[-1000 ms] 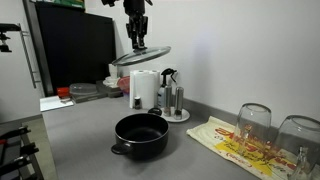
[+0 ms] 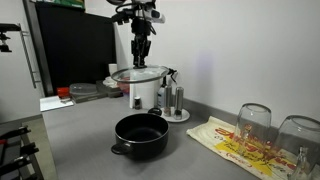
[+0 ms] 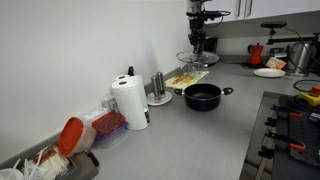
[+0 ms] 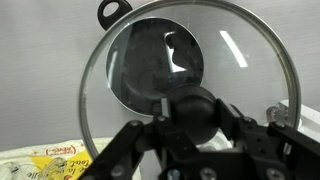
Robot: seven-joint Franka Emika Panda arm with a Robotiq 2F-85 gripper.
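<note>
My gripper point(image 2: 141, 62) is shut on the dark knob point(image 4: 194, 112) of a clear glass lid point(image 2: 125, 75), which hangs in the air nearly level. Below it on the table stands a black pot point(image 2: 142, 137), its top open and its inside empty. The wrist view shows the pot point(image 4: 152, 65) through the glass, off-centre from the lid and toward the upper left. A clear vertical gap separates lid and pot in exterior view 2, where the lid point(image 3: 192, 57) is over the pot's left and far part.
A paper towel roll point(image 3: 130, 102) and metal shakers point(image 2: 179, 102) stand behind the pot. Upturned glass jars point(image 2: 253, 128) rest on a yellow-and-white cloth point(image 2: 222, 138) at the right. The grey table point(image 2: 85, 140) in front is clear.
The lid has come down with my gripper and turned from tilted to nearly level. The pot has stayed put.
</note>
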